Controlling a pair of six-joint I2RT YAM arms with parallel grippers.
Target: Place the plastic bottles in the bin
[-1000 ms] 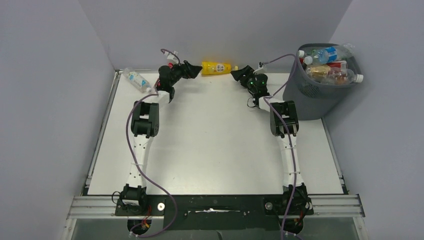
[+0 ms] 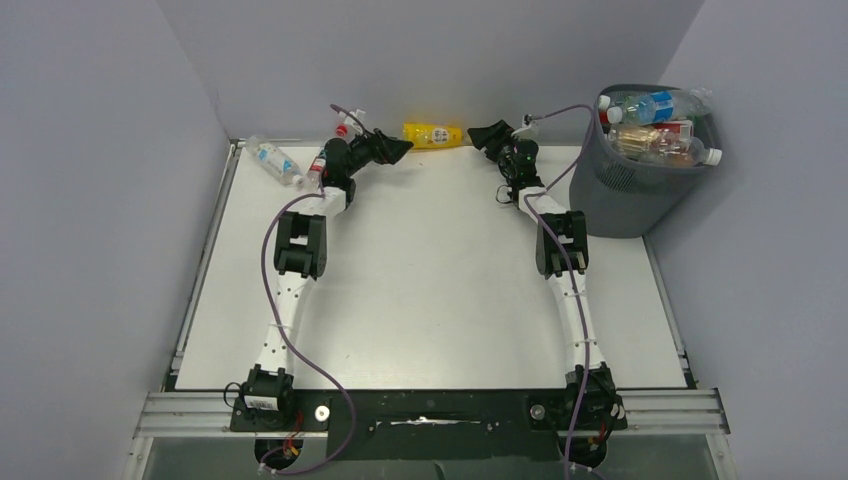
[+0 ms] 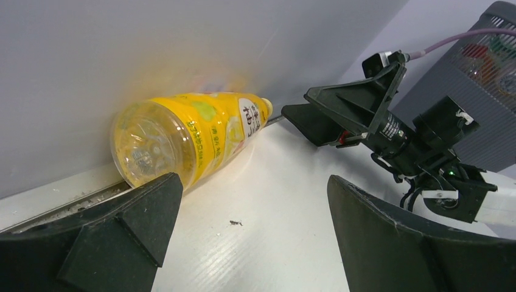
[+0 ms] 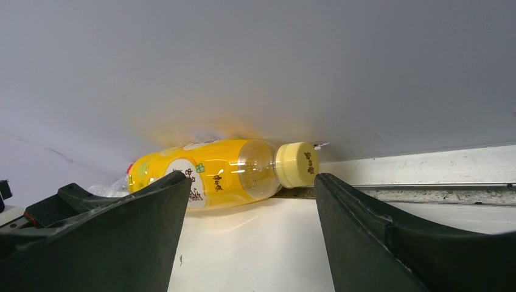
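Observation:
A yellow-labelled bottle (image 2: 432,136) (image 3: 219,134) (image 4: 207,170) lies on its side against the back wall, between the two grippers. My left gripper (image 2: 398,148) is open just left of it, facing its clear base in the left wrist view, nothing between the fingers. My right gripper (image 2: 476,136) is open at the cap end, the bottle just beyond its fingers. A clear bottle (image 2: 275,160) and a red-labelled bottle (image 2: 318,166) lie at back left, the latter partly hidden by the left arm. The grey bin (image 2: 630,200) at right holds several bottles.
Walls close in the back and both sides of the white table (image 2: 430,280). Its middle and front are clear between the arms. The bin's near rim stands close to the right arm.
Over the last second my left gripper has shifted slightly right and toward the front. My right gripper has moved slightly toward the back. The yellow bottle looks unmoved.

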